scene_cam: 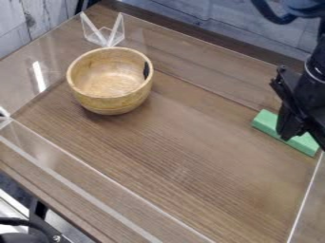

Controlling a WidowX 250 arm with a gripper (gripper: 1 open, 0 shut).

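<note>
My black gripper (292, 128) hangs at the right edge of the view, its tip just over a green rectangular object (272, 122) lying flat on the wooden table (165, 171). The fingertips look shut, with nothing visible between them; whether they touch the green object I cannot tell. The arm hides part of the green object.
A round wooden bowl (110, 94) sits at the upper left, with a clear plastic piece (105, 30) behind it. The middle and front of the table are clear. A grey wall runs along the back, and black cables show at the lower left.
</note>
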